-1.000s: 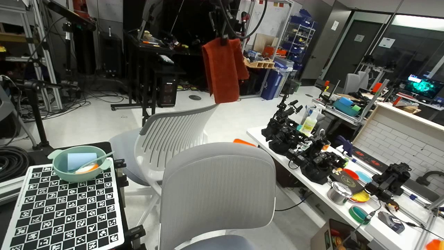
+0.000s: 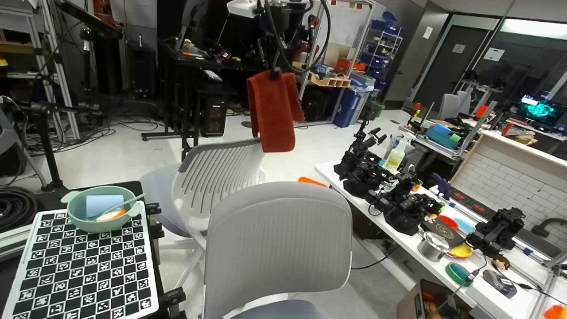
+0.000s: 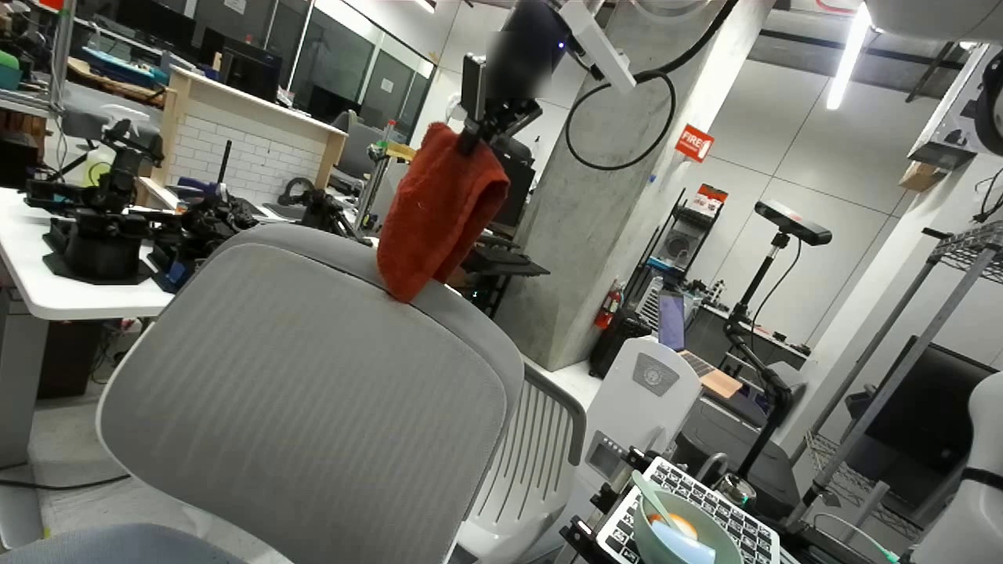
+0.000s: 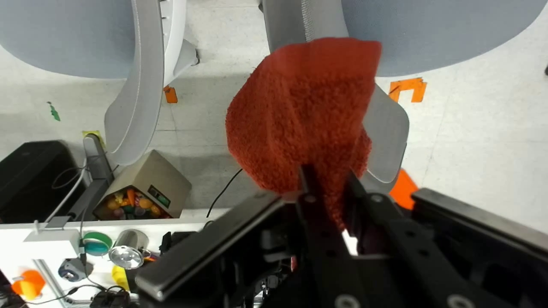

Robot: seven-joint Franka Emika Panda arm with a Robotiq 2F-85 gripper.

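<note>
A red-orange towel (image 2: 272, 111) hangs folded from my gripper (image 2: 274, 73), which is shut on its top edge. In exterior view 2 the towel (image 3: 437, 211) hangs in front of the grey chair's upper rim, under the gripper (image 3: 475, 141); whether it touches the chair cannot be told. From the wrist, the towel (image 4: 308, 108) spreads out below the fingers (image 4: 309, 187) and covers part of a chair back (image 4: 388, 136). Two chairs stand beneath: a solid-backed grey chair (image 2: 279, 239) in front and a slatted one (image 2: 220, 173) behind it.
A green bowl (image 2: 79, 204) with a blue item and a utensil sits on a checkered board (image 2: 85, 271) at left. To the right, a white table (image 2: 380, 212) carries black robot arms, a pot (image 2: 433, 246) and dishes. A box of toy food (image 4: 141, 192) stands on the floor.
The gripper and towel have moved down and a little to the left in exterior view 1. The towel's lower end now overlaps the slatted chair's top corner there. The chairs have not moved.
</note>
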